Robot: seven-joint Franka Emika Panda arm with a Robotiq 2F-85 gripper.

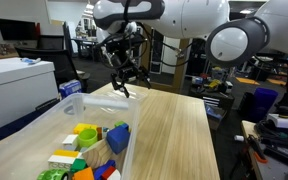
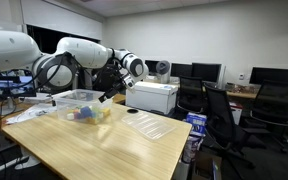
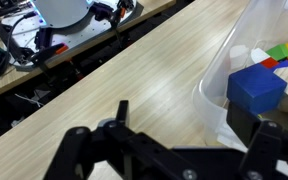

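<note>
A clear plastic bin holds several coloured blocks and stands close to the camera in exterior view 1, its near end cut off. Inside are a blue block, a green round piece and yellow, red and orange pieces. My gripper is at the bin's far rim; whether it touches cannot be told. Its fingers are open. In the wrist view the fingers are spread wide, with bare table and part of the bin's wall beyond them. The blue block shows at the right.
Bare wooden tabletop lies beside the bin. A small blue and white box stands behind it. A white cabinet and office chairs are farther back, off the table.
</note>
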